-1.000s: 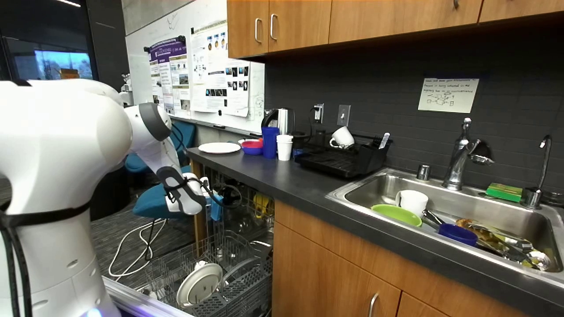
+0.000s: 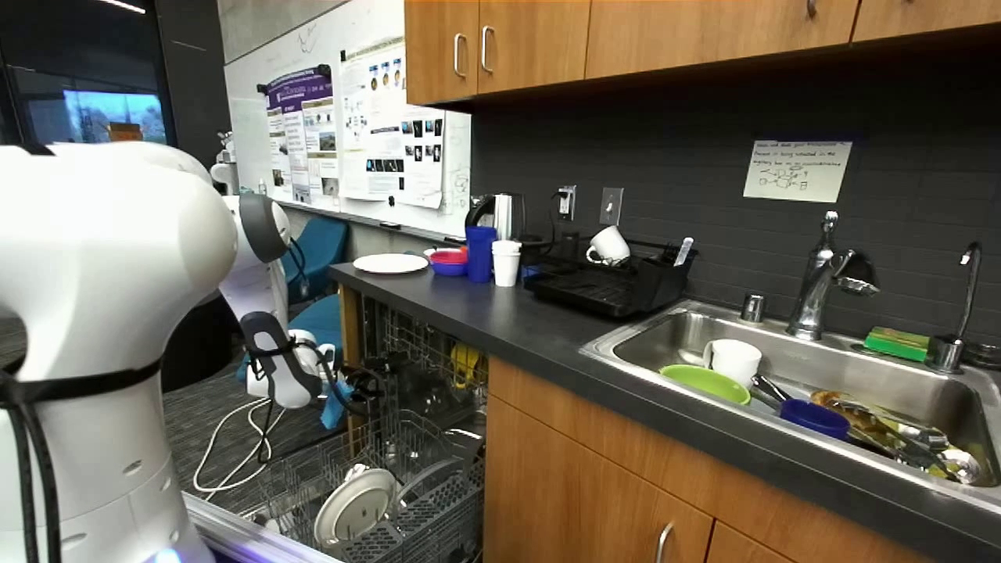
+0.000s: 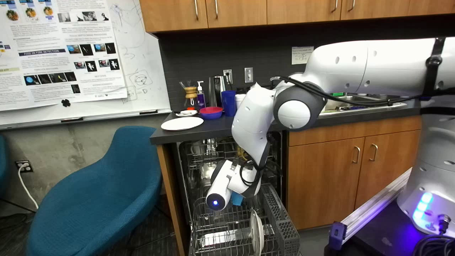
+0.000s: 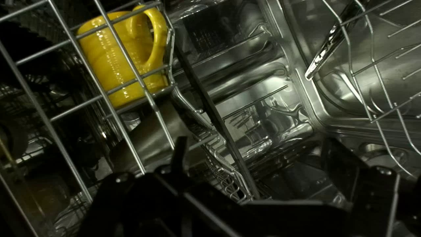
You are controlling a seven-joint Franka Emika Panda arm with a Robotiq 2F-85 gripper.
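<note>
In the wrist view my gripper is open, with its dark fingers [image 4: 180, 154] spread wide and nothing held between them. It points into the dishwasher at the upper rack [image 4: 51, 119]. A yellow mug [image 4: 112, 59] stands in that rack, seen through the wires to the left of and beyond the fingers, not touching them. Beside it lies a dark grey cup-like piece [image 4: 152, 136], partly hidden. The mug shows as a small yellow patch [image 2: 464, 364] in exterior view 1. The arm's wrist hides most of the gripper in exterior view 2.
The pulled-out lower rack [image 3: 221, 224] holds white plates [image 2: 361, 502] below the arm. On the counter [image 2: 525, 324] are a white plate [image 2: 390, 263], bowls [image 2: 448, 267] and cups. The sink [image 2: 647, 349] holds dishes. A blue chair [image 3: 102, 183] stands beside the dishwasher.
Over the last second the forearm and wrist have moved left and slightly down in exterior view 1, away from the dishwasher opening. The dishes look unmoved.
</note>
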